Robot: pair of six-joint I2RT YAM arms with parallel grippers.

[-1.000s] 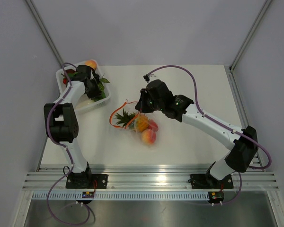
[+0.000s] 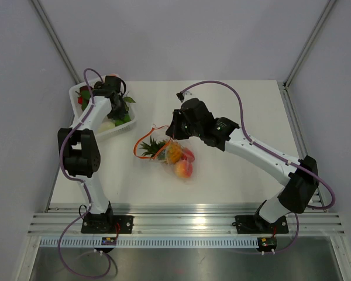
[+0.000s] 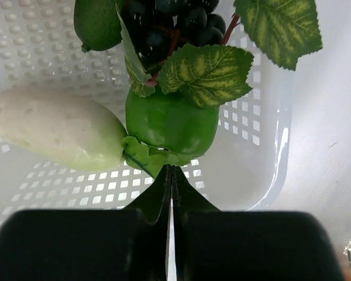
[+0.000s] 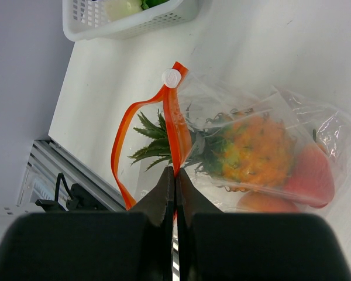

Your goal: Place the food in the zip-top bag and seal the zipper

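Observation:
In the left wrist view a white radish (image 3: 61, 129) lies in the white basket, its green leaves (image 3: 149, 157) tucked beside a green pepper (image 3: 172, 123). My left gripper is shut over the basket, nothing between its fingers; the leaves lie just beyond its tips. The zip top bag (image 4: 269, 111), clear with an orange zipper (image 4: 175, 126), rests on the table with its mouth spread. Inside are a pineapple (image 4: 254, 149) and peach-like fruits (image 4: 310, 175). My right gripper is shut on the bag's orange zipper edge, by a white slider (image 4: 171, 78).
The basket (image 2: 133, 120) stands at the table's back left. It also holds black grapes (image 3: 193, 23) with broad leaves and a dark green fruit (image 3: 97, 23). The table's right side is clear.
My left gripper has drawn up from the basket's contents. Its fingers closed by the white radish's green leaves but didn't catch them. The right arm and bag have barely moved.

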